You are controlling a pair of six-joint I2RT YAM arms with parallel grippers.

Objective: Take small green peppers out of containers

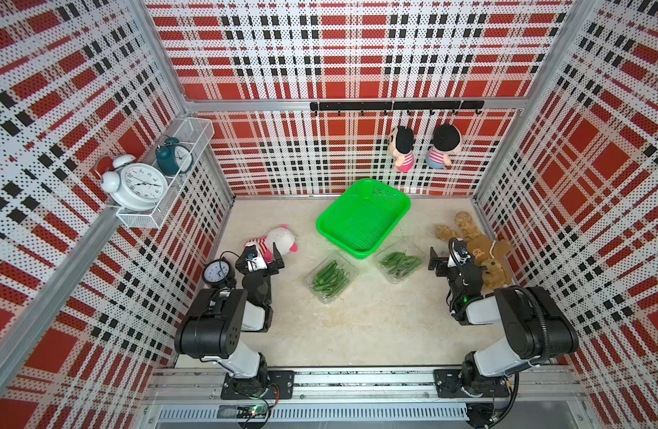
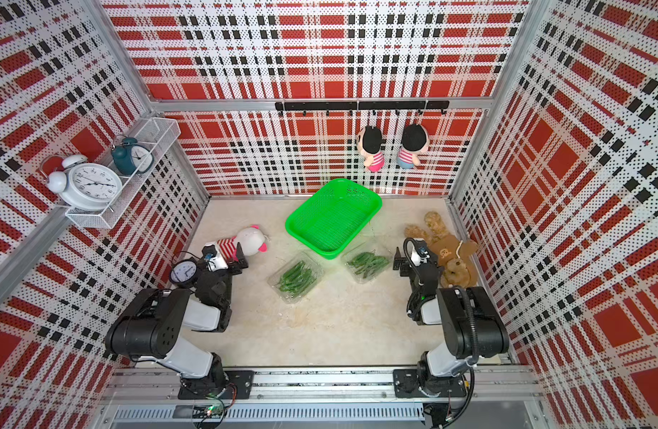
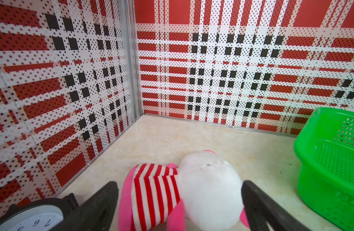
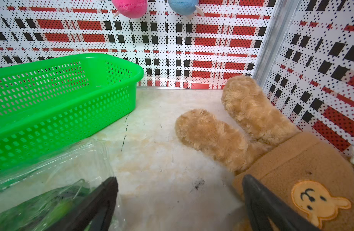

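Observation:
Two clear plastic containers rest on the table, each with several small green peppers inside: the left container's peppers (image 1: 330, 279) and the right container's peppers (image 1: 399, 264). Behind them sits an empty green basket (image 1: 364, 218). My left gripper (image 1: 265, 262) stands open over the striped plush, left of both containers, with nothing held. On the right, my other gripper (image 1: 443, 261) is open too and empty, between the right container and the teddy bear. In the right wrist view, the near container (image 4: 96, 154) shows at lower left, partly behind a finger (image 4: 102, 202).
A pig-like plush (image 3: 209, 188) lies in front of the left gripper, beside a dark clock (image 1: 218, 272). The brown teddy bear (image 2: 454, 254) lies along the right wall. Bare table (image 1: 357, 332) spreads in front of the containers.

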